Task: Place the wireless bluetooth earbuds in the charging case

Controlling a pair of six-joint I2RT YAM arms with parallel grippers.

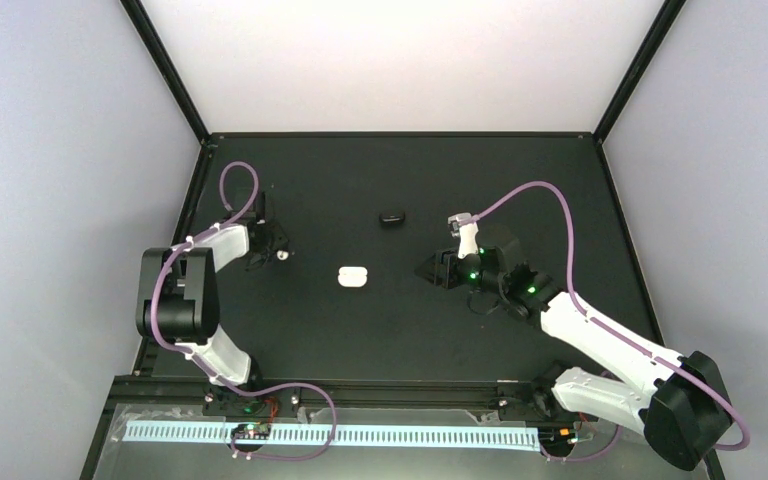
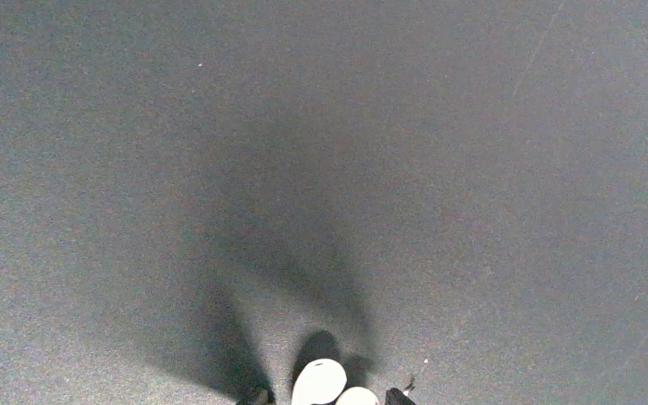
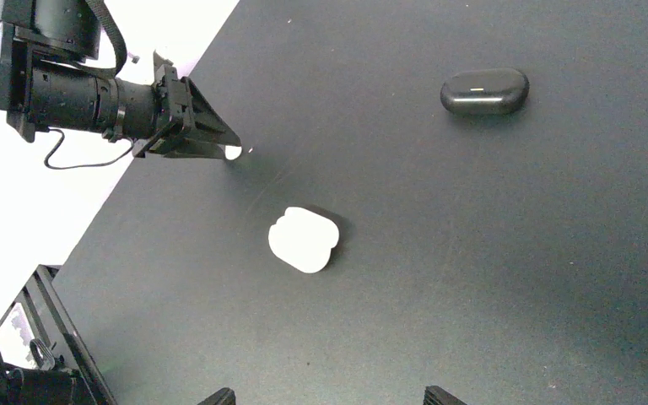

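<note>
In the left wrist view, a white earbud point(image 2: 319, 381) lies at the bottom edge, with a second rounded white piece point(image 2: 359, 396) touching it; part of it is cut off. My left gripper has its fingertips on either side, with a gap on the left, so its fingers stand part open. From above, the bud point(image 1: 282, 255) shows by the left gripper's tip. A white two-lobed object, seemingly the charging case point(image 1: 353, 276), sits mid-table; glare hides its inside. My right gripper is open and empty, right of that case.
A closed black oval case point(image 3: 484, 91) rests farther back, near the middle of the table. Bare black table point(image 1: 360, 335) surrounds both cases. A side wall point(image 1: 130, 150) stands close to the left arm.
</note>
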